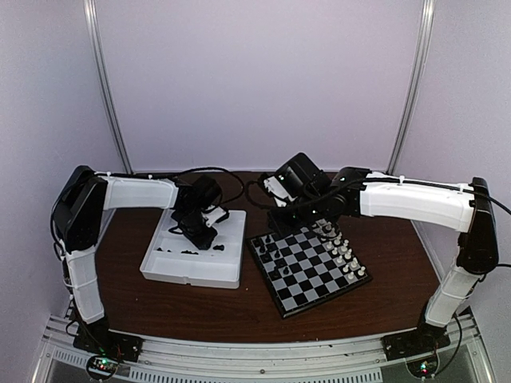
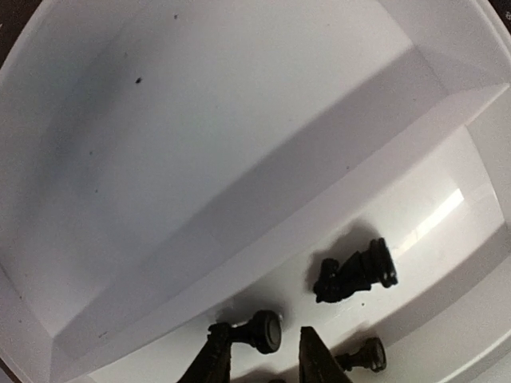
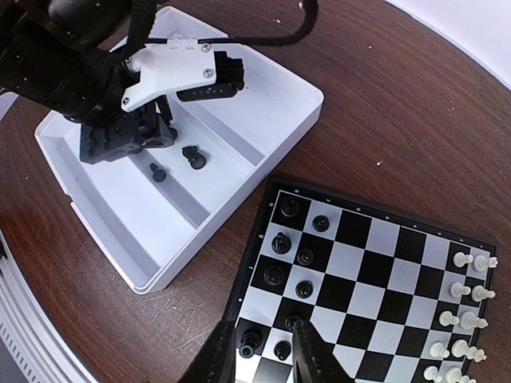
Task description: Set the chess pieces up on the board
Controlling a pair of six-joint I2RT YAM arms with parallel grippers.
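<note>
My left gripper hangs over the white tray (image 2: 447, 124), its fingers apart. A black pawn (image 2: 257, 332) lies on its side in the tray just beyond and between the fingertips; whether they touch it I cannot tell. To its right lie a black knight (image 2: 357, 271) and another black piece (image 2: 366, 356). The right gripper is open above the back-left part of the chessboard (image 3: 381, 274), over standing black pieces such as one (image 3: 251, 343) seen between its fingers. White pieces (image 3: 463, 319) stand along the board's right side in the right wrist view.
The left arm (image 3: 120, 96) reaches over the tray in the right wrist view. Tray walls and an inner divider (image 2: 263, 231) stand around the loose pieces. Bare wooden table (image 1: 192, 307) lies in front of the tray. The middle of the board is empty.
</note>
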